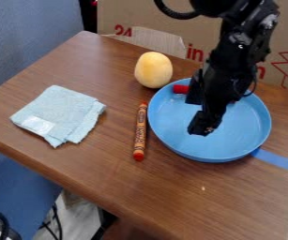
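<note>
The black gripper (205, 111) is low over the blue plate (181, 131), pointing down; its fingers are dark against each other, and whether they are open or shut is unclear. A red object (180, 89) lies on the plate's back left, mostly hidden behind the gripper. Left of the plate, an orange marker-like stick (140, 131) lies on the wooden table, with a yellow, rounded object (154, 70) behind it.
A folded light-blue cloth (61, 114) lies at the table's left. Blue tape (280, 161) runs right from the plate. A cardboard box stands behind. The front of the table (172, 202) is bare.
</note>
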